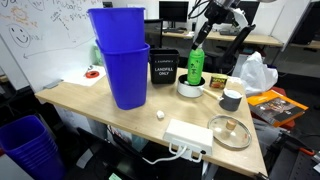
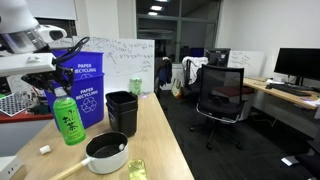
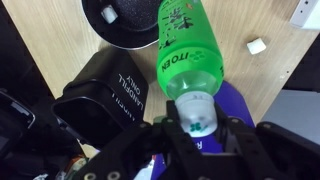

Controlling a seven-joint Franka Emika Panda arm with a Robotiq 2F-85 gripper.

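A green-labelled bottle hangs upright in the air, with my gripper shut on its top end. In exterior view 2 the bottle appears to the left of the white pot, under the gripper. Seen from the wrist, the bottle's white cap points toward the gripper. A small pale object lies in the pot's dark interior.
Blue recycling bins and a black landfill bin stand near the pot. A white power strip box, a glass pot lid, a mug and a white block occupy the nearer table.
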